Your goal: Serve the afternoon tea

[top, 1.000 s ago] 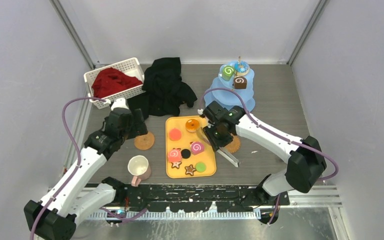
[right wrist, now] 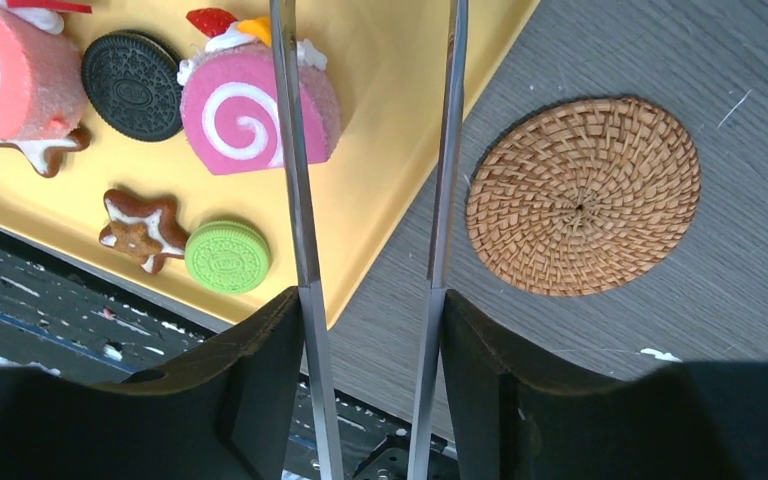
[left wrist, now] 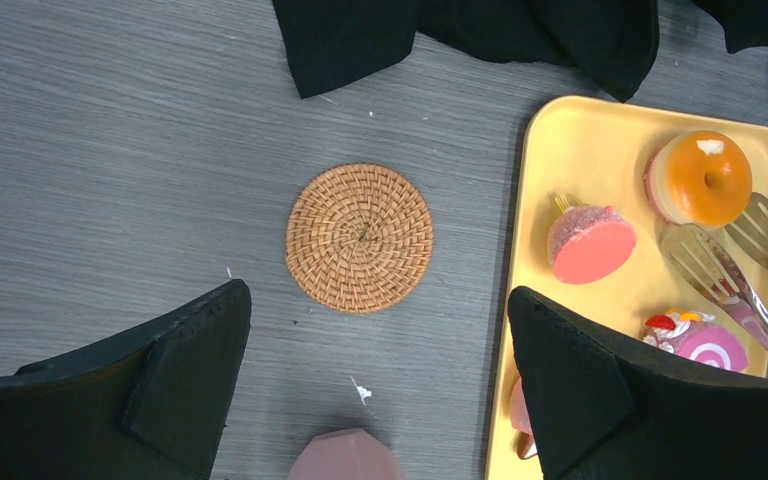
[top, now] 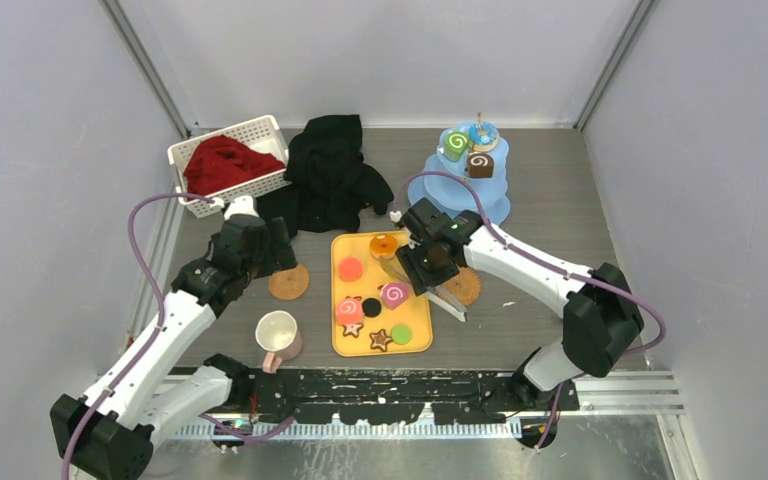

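My right gripper is above the right side of the yellow tray, its fingers wide apart. Metal tongs stand spread between them, one arm against each finger. Their forked ends point over the tray, near the orange-glazed donut, with nothing between them. A pink swirl cake lies beneath. My left gripper is open and empty over the woven coaster left of the tray. On the blue tiered stand sit a green swirl cake, a brown one and a blue donut.
A pink mug stands front left of the tray. Behind lie a black cloth and a white basket with red cloth. Another coaster is right of the tray. Free table lies at the right.
The right gripper and the tongs have shifted slightly left and toward the table's back. The tongs' handle ends have spread a little apart. The left arm shows no clear movement.
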